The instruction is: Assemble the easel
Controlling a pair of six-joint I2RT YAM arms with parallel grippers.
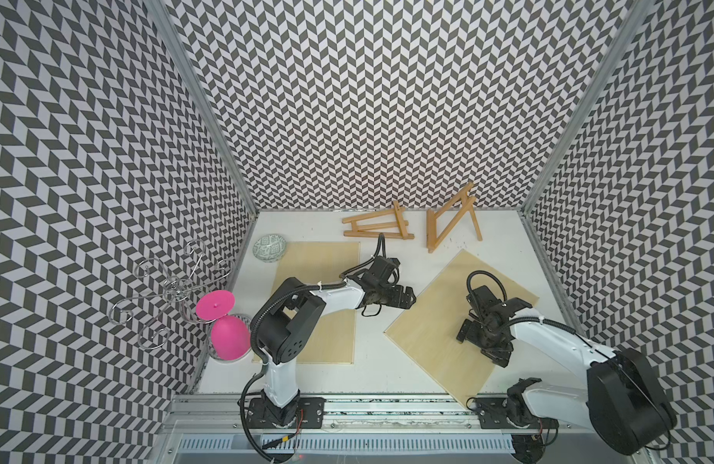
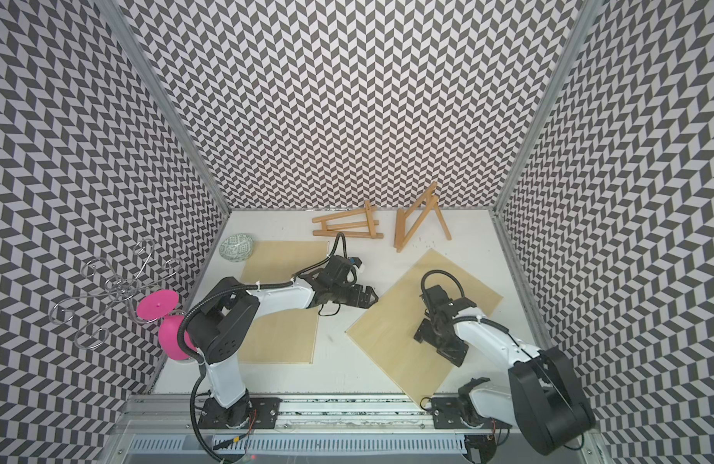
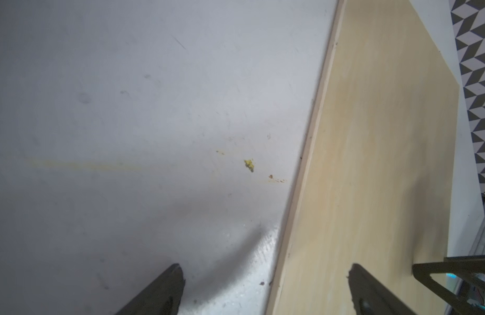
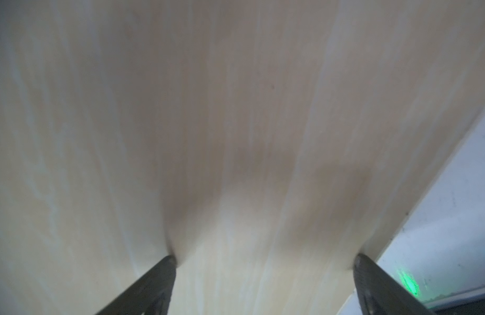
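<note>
Two sets of wooden easel pieces, the left frame and the right frame, lie at the back. My left gripper is open near the middle, by a corner of the tilted right board; in the left wrist view its empty fingers are over white table and a board edge. My right gripper stands open, low over the right board, which fills most of the right wrist view, with nothing visible between its fingers. A second board lies flat on the left, partly hidden by the left arm.
A patterned green dish sits at the back left. Pink objects and a wire rack crowd the left edge. White table shows between the boards and in front of the wooden frames.
</note>
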